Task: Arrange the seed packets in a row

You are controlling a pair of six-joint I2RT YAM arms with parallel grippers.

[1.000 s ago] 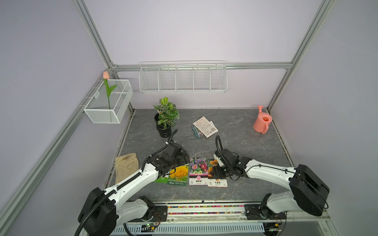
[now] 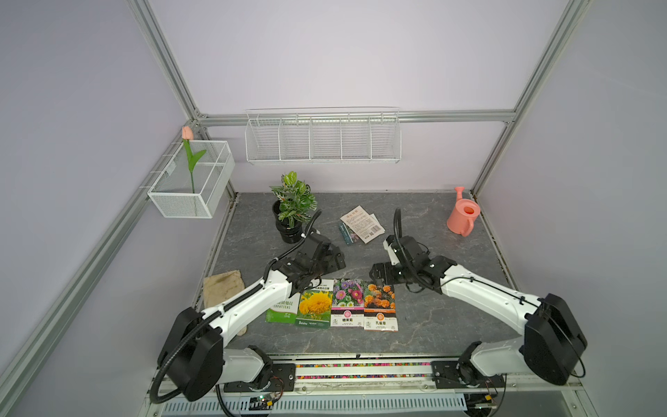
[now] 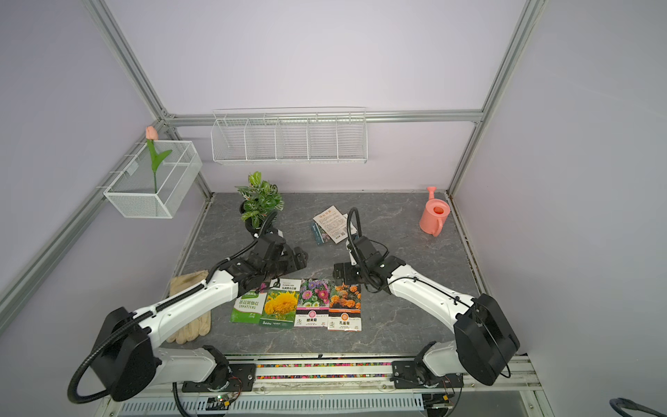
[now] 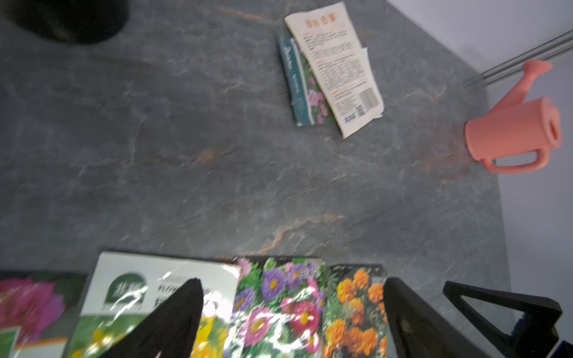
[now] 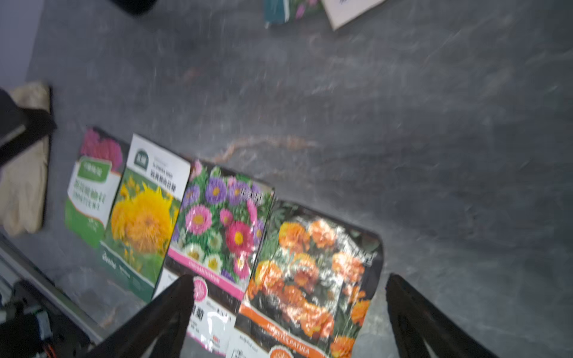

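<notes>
Near the front of the table, seed packets lie side by side: a green impatiens packet, a yellow-flower packet, a pink and purple chrysanthemum packet and an orange marigold packet. Two more packets lie farther back, a back-side-up packet overlapping a teal-edged packet. My left gripper hovers behind the yellow and chrysanthemum packets, open and empty. Above the top of the marigold packet is my right gripper, also open; its fingers are spread with nothing held.
A potted plant stands at the back left, and a coral watering can at the back right. Beige gloves lie at the left edge. Bare table stretches to the right of the packets.
Both grippers have moved back, away from the front edge, the left also slightly right. The chrysanthemum and marigold packets have shifted slightly left, closing up against the yellow one.
</notes>
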